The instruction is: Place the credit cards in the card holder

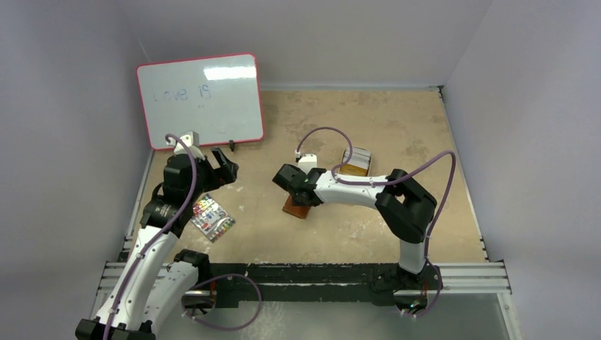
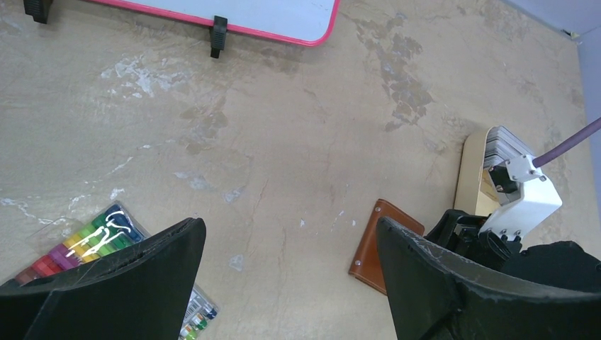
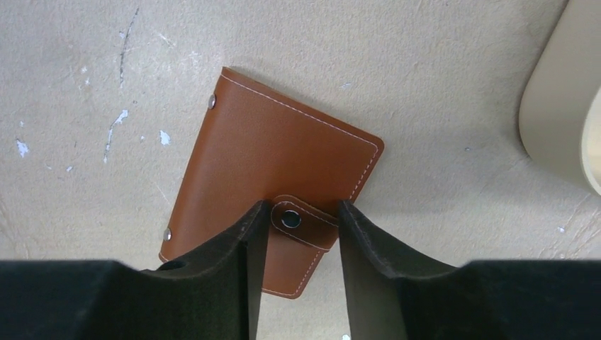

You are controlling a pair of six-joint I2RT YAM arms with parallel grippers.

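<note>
The brown leather card holder [image 3: 283,142] lies flat on the table, its snap strap [image 3: 306,222] lying across the right edge. Over that strap is my right gripper, its fingers part open on either side of the strap; whether they touch it I cannot tell. From the left wrist view the card holder [image 2: 379,244] is partly covered by my own finger. My left gripper hangs over the table at the left, wide open and empty. Grey-edged cards [image 1: 360,157] stand in an open box [image 2: 473,166] right of the card holder.
A set of coloured markers [image 1: 211,217] lies below the left gripper. The whiteboard [image 1: 202,103] stands at the back left. Bare table lies between the markers and the card holder, and at the back right.
</note>
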